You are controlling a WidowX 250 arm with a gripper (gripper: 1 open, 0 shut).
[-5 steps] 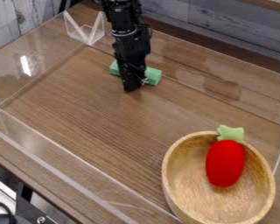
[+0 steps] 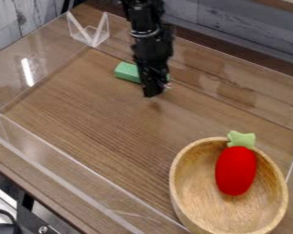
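My gripper (image 2: 153,84) is at the upper middle of the camera view, low over the wooden table (image 2: 88,137), its tip beside a small green block (image 2: 129,70). The block lies just left of the gripper and is partly hidden behind it. The gripper looks shut, with nothing visible between its fingers, though its tip is small and dark.
A wooden bowl (image 2: 192,206) at the lower right holds a red object with a green top (image 2: 234,172). Clear plastic pieces stand at the back left and left edge. The middle and left front of the table are free.
My gripper has moved to the right by a short way. The green block, which was behind it and showing to its right, now shows to its left.
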